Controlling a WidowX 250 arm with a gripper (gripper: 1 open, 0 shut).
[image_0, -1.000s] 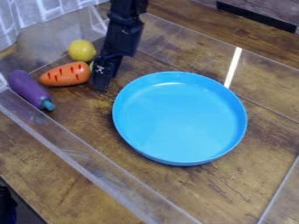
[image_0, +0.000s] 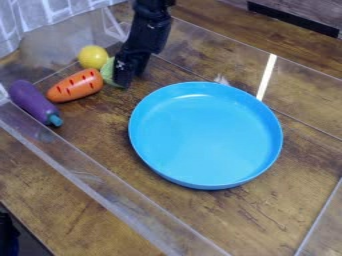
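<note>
My dark gripper (image_0: 127, 68) reaches down from the top of the camera view, low over a pale green object (image_0: 110, 76) that it partly hides; whether the fingers touch it is unclear. Just left of these lie an orange carrot (image_0: 75, 86) and, behind it, a yellow round toy (image_0: 94, 57). A purple eggplant (image_0: 32, 100) lies further left, along the clear side wall. The fingers are dark and hard to make out, but appear apart.
A large blue plate (image_0: 205, 135) fills the centre right of the wooden surface (image_0: 227, 215). Clear walls edge the left side. The back right and the front are free.
The gripper has shifted slightly up and right, uncovering more of the green object. The carrot has moved a little, and its angle has changed.
</note>
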